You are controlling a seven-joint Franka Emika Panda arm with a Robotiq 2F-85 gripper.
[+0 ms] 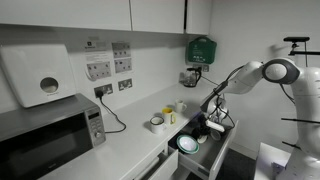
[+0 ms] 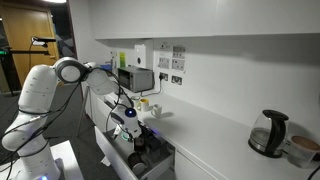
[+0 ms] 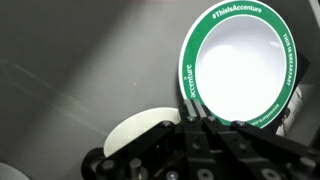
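Note:
A white bowl or plate with a green lettered rim (image 3: 191,60) fills the upper right of the wrist view. In exterior view 1 the green-rimmed dish (image 1: 187,144) appears at the open drawer. My gripper is shut, its tips close by the dish's lower-left rim. Nothing clearly shows between its fingers, and contact with the rim cannot be told. Beside the tips lies a pale oval dish (image 3: 138,128), partly hidden by the gripper. Exterior view 2 has the arm reaching down over the open drawer (image 2: 182,165).
White mugs (image 1: 157,126) and a yellow one (image 1: 169,117) stand on the counter behind the drawer. A microwave (image 1: 52,136) is at the left. Exterior view 2 includes a kettle (image 2: 268,131) at the right. Bare grey drawer floor (image 3: 75,65) lies left of the green-rimmed dish.

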